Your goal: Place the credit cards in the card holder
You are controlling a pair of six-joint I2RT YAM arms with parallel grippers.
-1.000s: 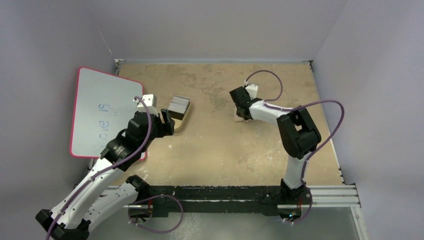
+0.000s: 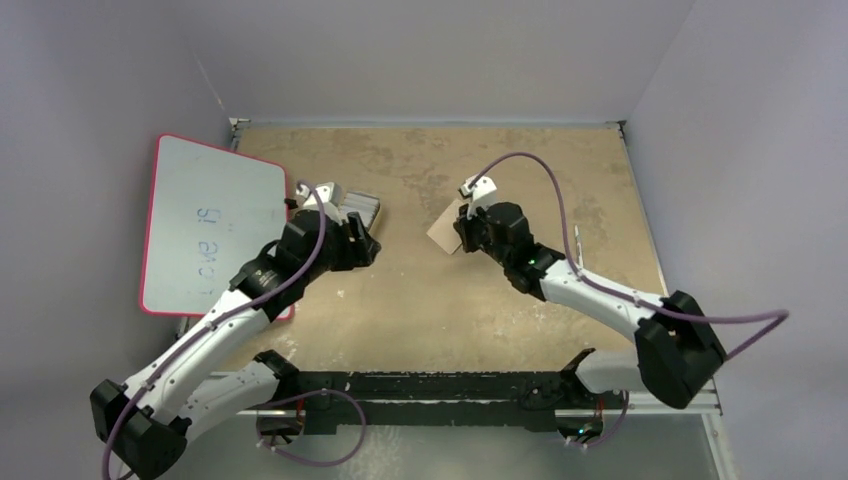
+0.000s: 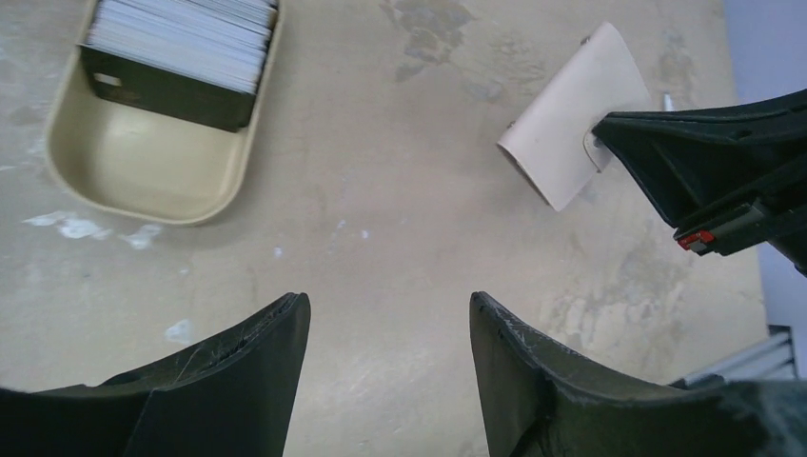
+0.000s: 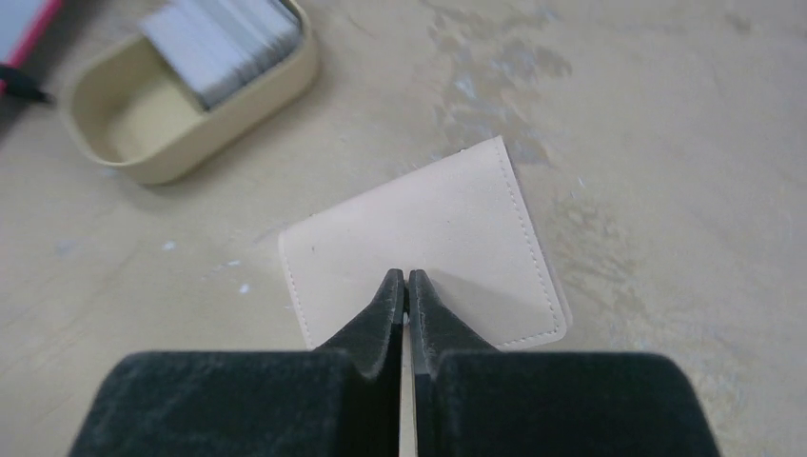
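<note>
The pale card holder (image 2: 444, 231) is pinched by its edge in my right gripper (image 2: 462, 234), left of that arm. In the right wrist view its stitched face (image 4: 428, 238) spreads beyond the shut fingertips, and in the left wrist view the holder (image 3: 576, 119) looks tilted. A stack of cards (image 3: 181, 43) stands in a beige oval tray (image 3: 152, 205) at upper left. Open and empty, my left gripper hangs at the near side of that tray; from above, its arm covers part of the tray.
At the left lies a white board (image 2: 215, 225) with a red rim and blue writing. A thin white pen-like object (image 2: 578, 245) rests at the right. Free table runs between the arms and toward the front.
My right gripper has shifted left with the holder and turned it, showing more of its face. The left gripper has moved rightward, toward the tray's near end.
</note>
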